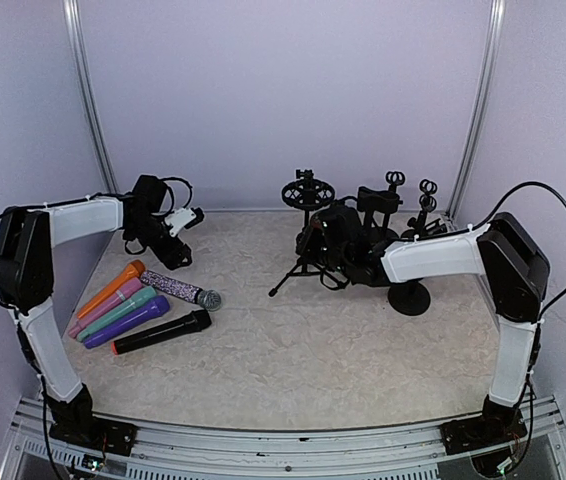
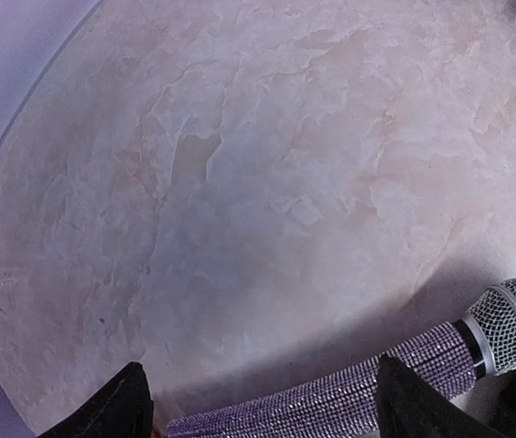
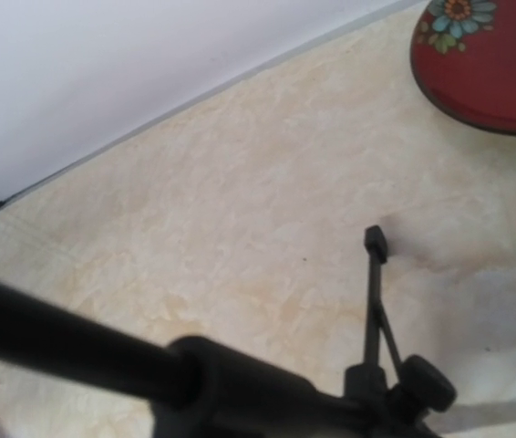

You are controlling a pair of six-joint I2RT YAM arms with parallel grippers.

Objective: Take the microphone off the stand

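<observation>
A glittery purple-and-silver microphone (image 1: 181, 290) lies on the table at left, alongside orange (image 1: 111, 283), pink (image 1: 108, 307), teal (image 1: 116, 312), purple (image 1: 127, 323) and black (image 1: 162, 332) ones. Just behind the glittery one hovers my left gripper (image 1: 175, 258); in the left wrist view its fingers (image 2: 123, 406) are spread, with the glittery microphone (image 2: 331, 397) below them and nothing held. My right gripper (image 1: 315, 250) is at a black stand (image 1: 306, 190) with a round top. Dark stand parts (image 3: 249, 392) cross the right wrist view, where its fingers cannot be made out.
More black stands (image 1: 379, 200) crowd the back right, one with a round base (image 1: 409, 298). A red flowered object (image 3: 490, 68) shows in the right wrist view. The table's middle and front are clear.
</observation>
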